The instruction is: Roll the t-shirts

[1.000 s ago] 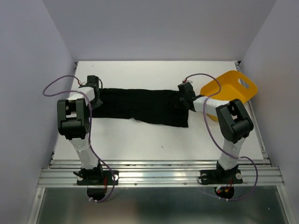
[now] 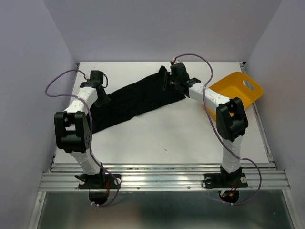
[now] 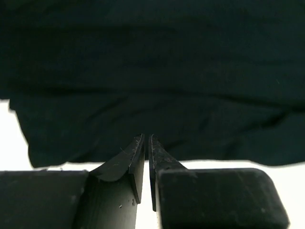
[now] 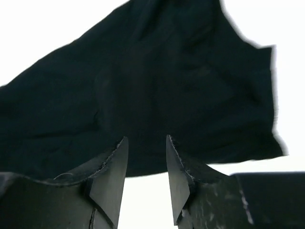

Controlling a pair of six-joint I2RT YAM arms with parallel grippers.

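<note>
A black t-shirt (image 2: 143,95) lies on the white table as a long, folded strip, slanting from the near left to the far right. Over its left part is my left gripper (image 2: 105,100); in the left wrist view its fingertips stand a narrow gap apart, with the shirt's edge (image 3: 190,129) beyond them. My right gripper (image 2: 166,81) hovers at the shirt's far right end. Its fingers (image 4: 112,179) are parted in the right wrist view, with no cloth gripped, and the shirt (image 4: 157,95) spreads out below. The arms hide parts of both ends.
A yellow bin (image 2: 228,87) stands at the right edge of the table, close to the right arm. Bare white table (image 2: 152,140) stretches in front of the shirt, and more lies behind it on the left.
From level, the shirt has turned to a slant, its right end swung away and its left end nearer.
</note>
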